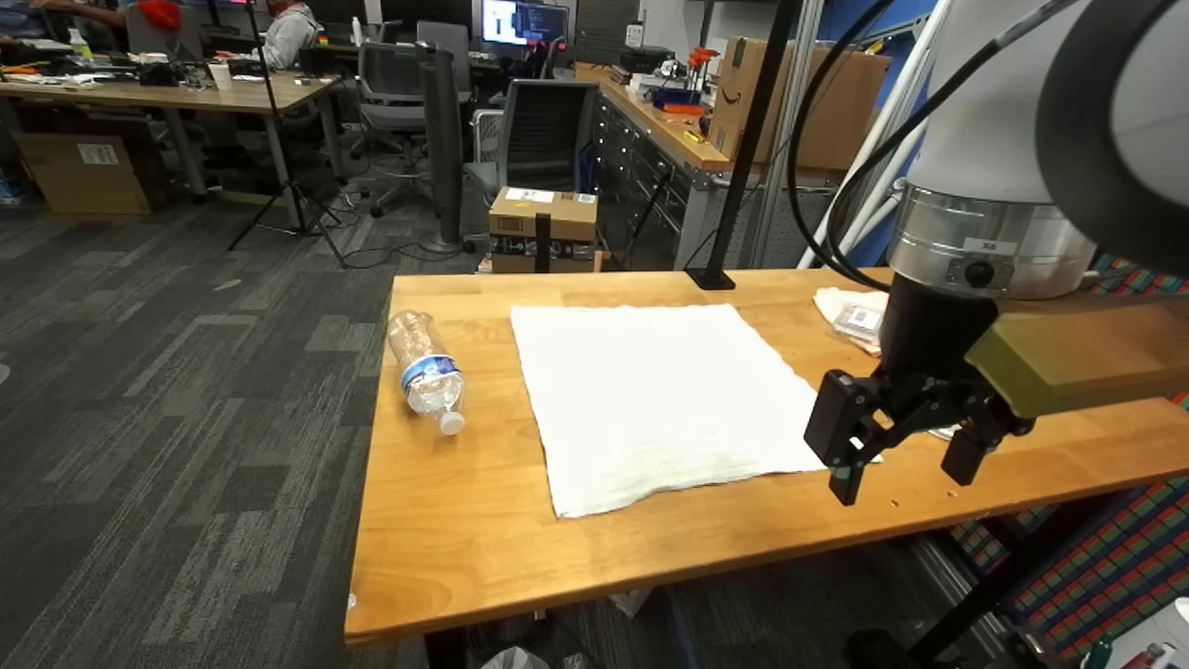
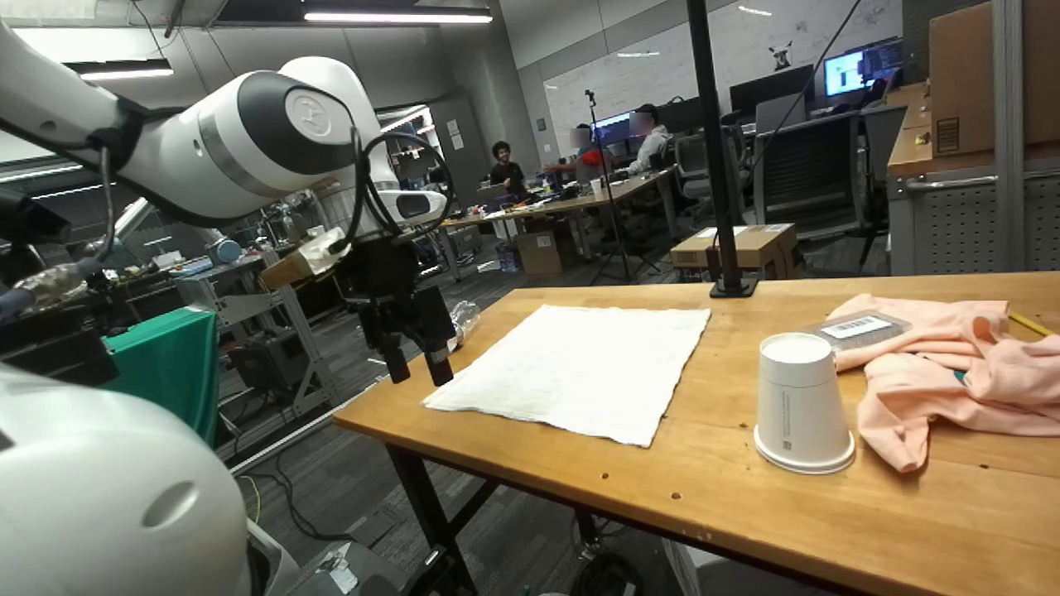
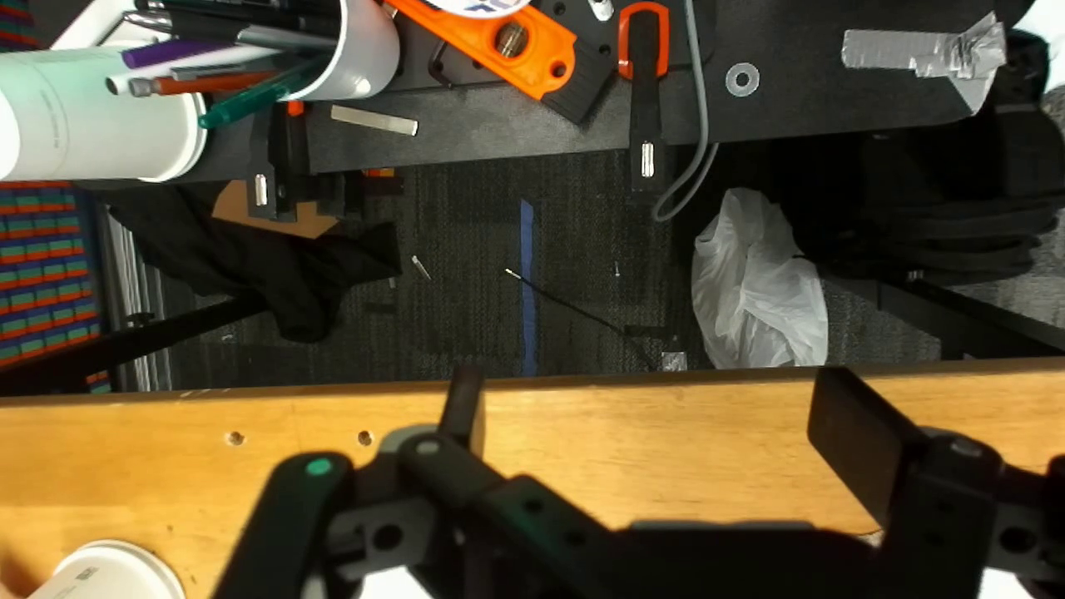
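Spread flat on the wooden table is a white cloth (image 1: 663, 396). A clear plastic bottle (image 1: 429, 373) with a blue label lies on its side to the left of the cloth, its cap towards the near edge. My gripper (image 1: 908, 479) hangs above the table's front edge, open, with nothing between its fingers; the wrist view shows its two pads (image 3: 866, 439) wide apart over bare wood. In the second exterior view a white paper cup (image 2: 801, 402) stands upside down right of the cloth. Beside it lies a crumpled peach cloth (image 2: 959, 372).
A flat clear package (image 2: 862, 329) rests on the peach cloth, behind the cup. A black pole (image 2: 723, 159) rises from the table's back edge. Bare table (image 1: 468, 557) is free in front of the white cloth. A black surface with pens and tools lies beyond the table's edge in the wrist view.
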